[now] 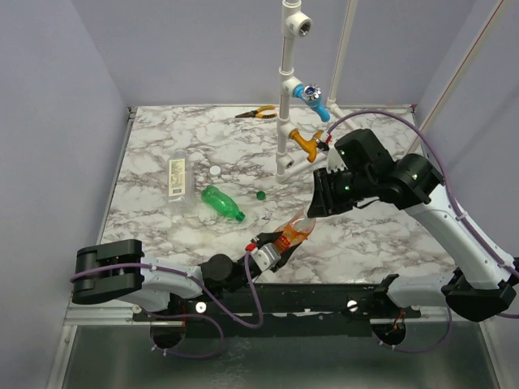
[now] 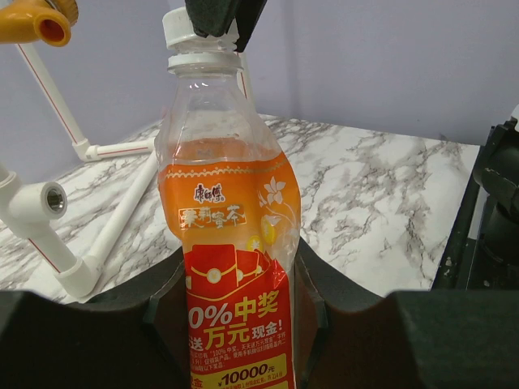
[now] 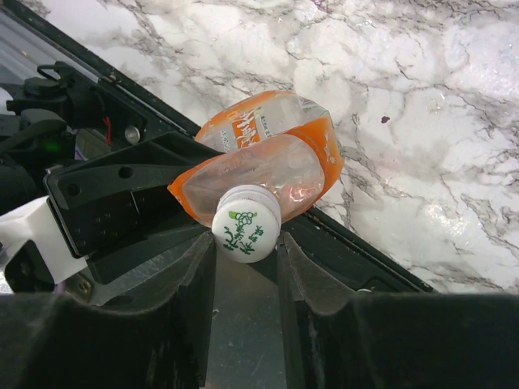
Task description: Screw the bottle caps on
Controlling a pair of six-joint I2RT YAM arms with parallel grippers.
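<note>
An orange-labelled clear bottle (image 2: 231,219) stands upright in the left wrist view, with my left gripper shut around its lower body. A white cap (image 2: 182,31) sits on its mouth, just above the white neck ring (image 2: 203,61). My right gripper is part open at the cap, one dark finger (image 3: 199,279) on either side of it; whether they touch it I cannot tell. From above, the bottle (image 1: 296,231) leans up to the right gripper (image 1: 313,209), which hides the cap there.
A green bottle (image 1: 222,203) and a clear labelled bottle (image 1: 178,182) lie on the marble table. Loose nearby are a white cap (image 1: 215,170) and a green cap (image 1: 260,195). White piping with an orange tap (image 1: 306,144) rises close behind the right gripper. Pliers (image 1: 258,113) lie at the back.
</note>
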